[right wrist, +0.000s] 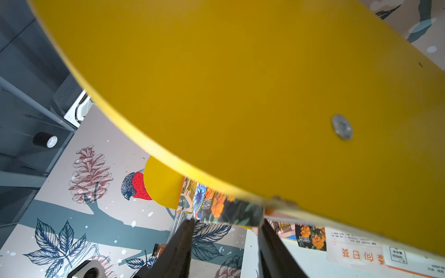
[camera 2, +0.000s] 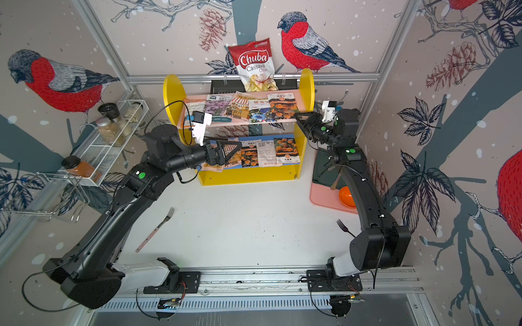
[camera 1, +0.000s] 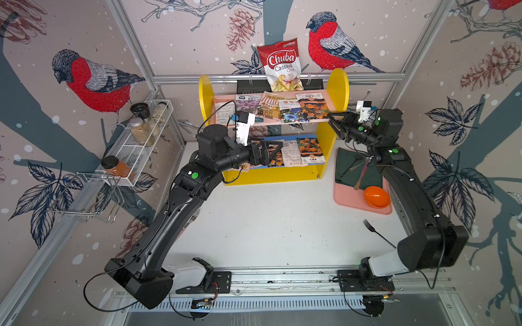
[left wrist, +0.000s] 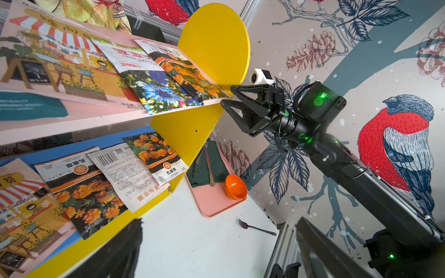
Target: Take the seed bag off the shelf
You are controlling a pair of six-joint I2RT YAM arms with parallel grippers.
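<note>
On the upper shelf (left wrist: 69, 118), at its right end, lies a seed bag with orange flowers (camera 1: 311, 106); its lower edge reaches the shelf's front. My right gripper is at that front corner, beside the yellow side panel (left wrist: 215, 44). In the right wrist view, its blurred fingers (right wrist: 178, 247) stand apart, with the bag's lower end (right wrist: 236, 211) just past the tips; contact cannot be made out. Open and empty, my left gripper (camera 1: 275, 153) hangs in front of the lower shelf. More seed bags lie on both tiers, among them a blue-flower one (left wrist: 157, 90).
A Chuba chips bag (camera 1: 281, 64) stands behind the top shelf. To the right is a pink tray (camera 1: 348, 198) with an orange bowl (camera 1: 376, 197). Wire racks with jars (camera 1: 115, 165) hang on the left wall. The white tabletop's middle is clear.
</note>
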